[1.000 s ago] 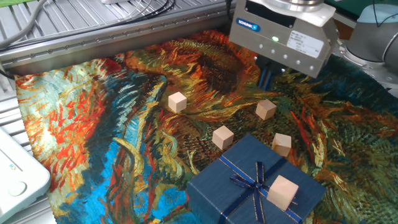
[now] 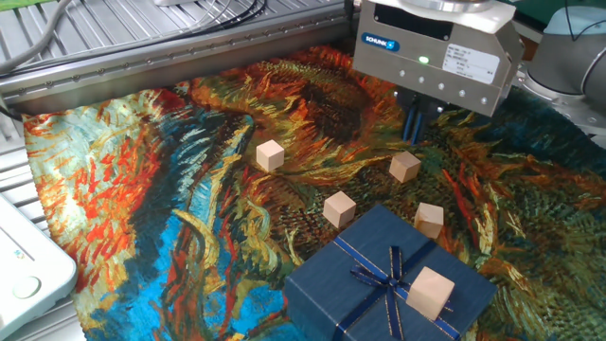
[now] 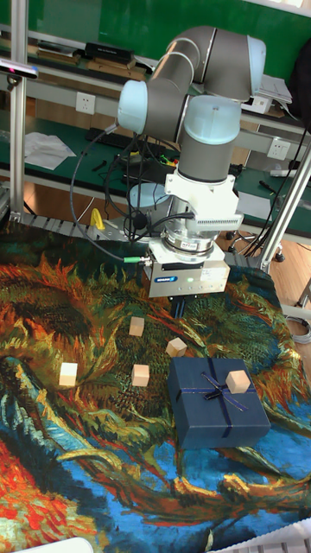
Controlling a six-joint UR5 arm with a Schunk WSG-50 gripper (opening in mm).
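My gripper [image 2: 413,123] hangs fingers-down above the patterned cloth, behind a wooden cube [image 2: 405,167]. Its dark, slim fingers look close together; how far apart they stand is unclear, and no object shows between them. Another cube [image 2: 270,155] lies off to the left. Two more, a middle cube [image 2: 339,209] and a right cube [image 2: 429,220], rest on the cloth near a dark blue gift box [image 2: 331,275]. On the box lid, beside the ribbon bow [image 2: 391,281], sits one more cube [image 2: 431,293]. In the other view the gripper [image 3: 178,308] is beyond the cubes and box.
The cloth [image 2: 114,189] is rumpled, with free room at its left side. A metal rail [image 2: 180,71] borders the far edge. At the left front is a white device [image 2: 28,265]. Cables [image 3: 87,184] hang beside the arm.
Over the last second my gripper shifted right and slightly lower. The cubes and box have stayed put.
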